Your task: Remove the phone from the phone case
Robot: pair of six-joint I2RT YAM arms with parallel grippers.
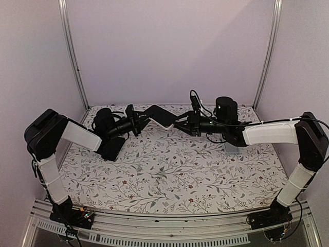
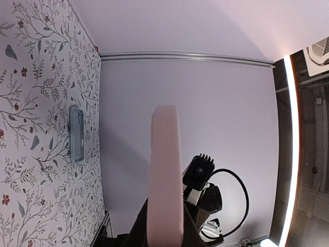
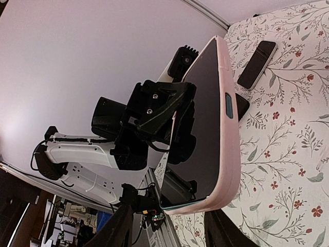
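A phone in a pink case (image 1: 160, 114) hangs in the air between my two grippers, its dark screen (image 3: 198, 118) showing in the right wrist view. My left gripper (image 1: 144, 117) is shut on one end of it. In the left wrist view the case's pink side (image 2: 165, 175) fills the middle and hides much of what lies beyond. My right gripper (image 1: 182, 122) is at the other end; in the right wrist view its fingers stand apart just below the case's corner, part open, with nothing seen gripped.
On the floral table (image 1: 169, 175) a dark phone (image 3: 257, 64) and another dark item (image 3: 241, 107) lie at the left side. A light blue phone-like object lies at the right side. The front middle of the table is clear.
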